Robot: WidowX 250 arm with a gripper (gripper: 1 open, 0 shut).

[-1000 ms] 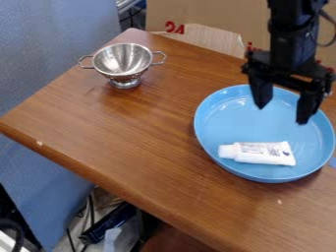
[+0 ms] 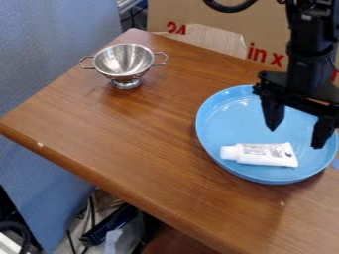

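Observation:
My black gripper (image 2: 296,124) hangs over the right part of a blue plate (image 2: 223,127), its two fingers spread apart with nothing between them. A white tube (image 2: 259,154) with printed text lies on the lower part of the plate, below and a little left of my fingertips.
A steel colander (image 2: 123,62) with two handles stands at the back left of the wooden table (image 2: 113,149). The table's middle and near left are clear. A cardboard box (image 2: 204,18) is behind the table, and a blue-grey padded surface lies beyond its left edge.
My gripper has moved slightly right and down toward the plate. The tube, plate and colander have stayed where they were.

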